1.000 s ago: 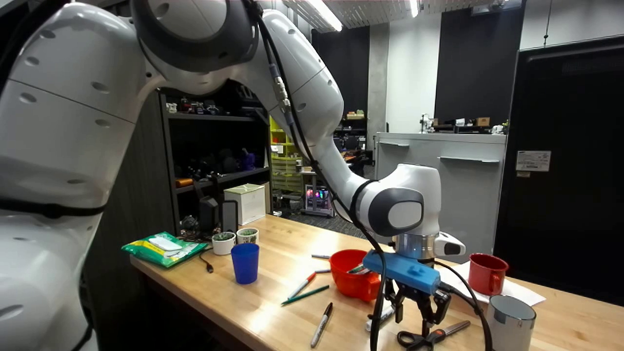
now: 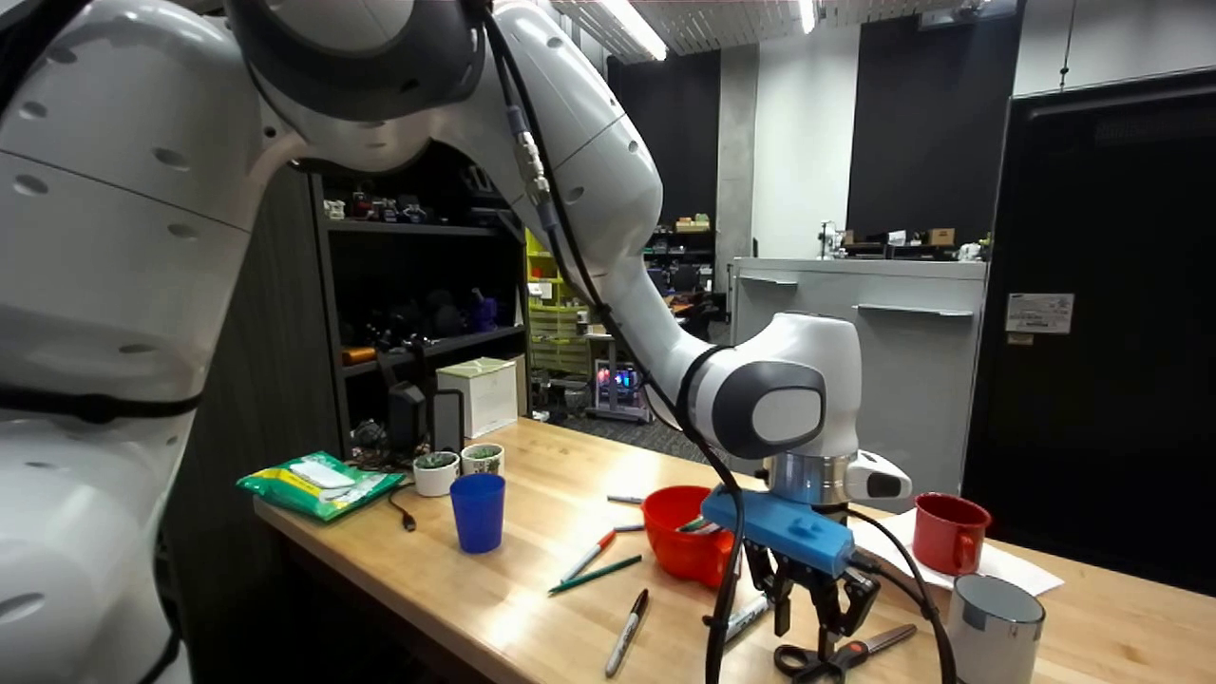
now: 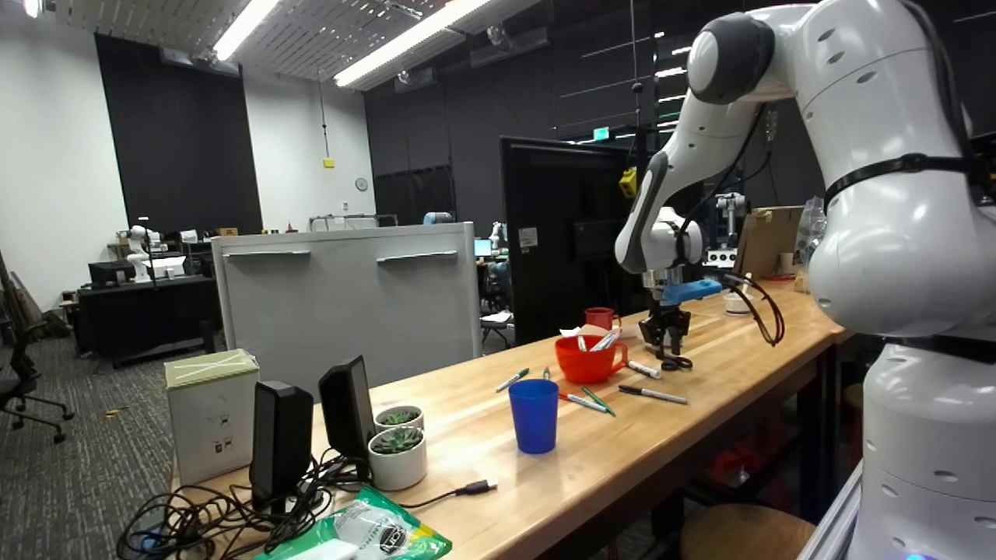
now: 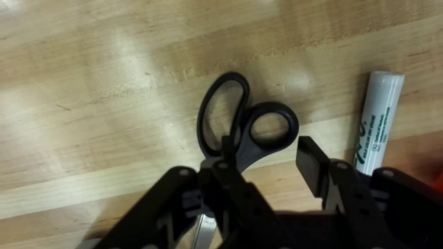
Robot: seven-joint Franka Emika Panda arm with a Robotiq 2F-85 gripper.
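Observation:
Dark-handled scissors point(image 4: 270, 107) lie on the wooden table, their two loops showing beyond my fingers in the wrist view. My gripper is part open just above them. Its left fingertip point(image 4: 227, 145) overlaps the base of the handles, while the other fingertip point(image 4: 309, 157) is to the right of the round loop, over bare wood. Nothing is visibly clamped between the two. Most of the blades is hidden behind the gripper. In exterior view 1, my gripper point(image 2: 811, 621) points down at the scissors point(image 2: 857, 652).
A white marker point(image 4: 378, 120) lies right of my fingers. Near the gripper stand a red bowl with markers point(image 2: 681, 553), a grey cup point(image 2: 994, 627) and a red mug point(image 2: 952, 534). Loose pens and a blue cup point(image 2: 478, 513) are farther left. Wood beyond the scissors' handles is clear.
My arm has shifted slightly, and the gripper is at about the same height over the scissors. The scissors and the other table items look unmoved.

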